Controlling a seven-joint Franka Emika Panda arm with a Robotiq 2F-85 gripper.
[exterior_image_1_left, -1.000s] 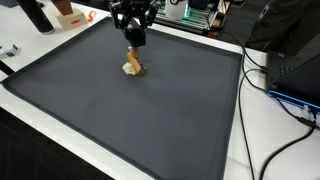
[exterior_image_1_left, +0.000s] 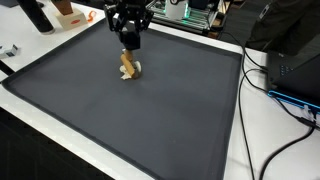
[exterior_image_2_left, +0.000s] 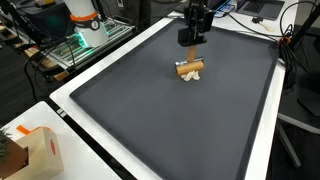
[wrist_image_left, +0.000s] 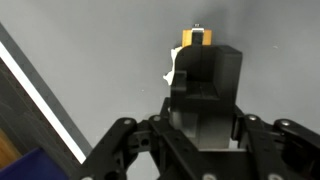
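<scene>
My gripper (exterior_image_2_left: 191, 42) points down over the dark mat. Just below its fingers, an orange-brown piece (exterior_image_2_left: 190, 68) with a silvery end shows in exterior view 2, and a thin brownish strip (exterior_image_2_left: 191, 54) runs between it and the fingertips. The fingers look shut on this orange-brown piece, though the contact itself is hidden. From exterior view 1, the piece (exterior_image_1_left: 128, 65) leans at a slant under the gripper. A ragged white scrap (exterior_image_1_left: 135, 71) lies beside and under it. In the wrist view, the orange top (wrist_image_left: 196, 37) and the white scrap (wrist_image_left: 174, 68) show past the black fingers.
The dark mat (exterior_image_1_left: 150, 120) is bare towards the front. A white border (exterior_image_1_left: 75, 142) frames it. Cables (exterior_image_1_left: 243, 105) run along the right side, and an orange-and-white item (exterior_image_2_left: 38, 152) stands off the near left corner in exterior view 2.
My gripper has shifted slightly left and down in exterior view 1. The orange-brown piece has moved with it, and more of the white scrap now shows on its right.
</scene>
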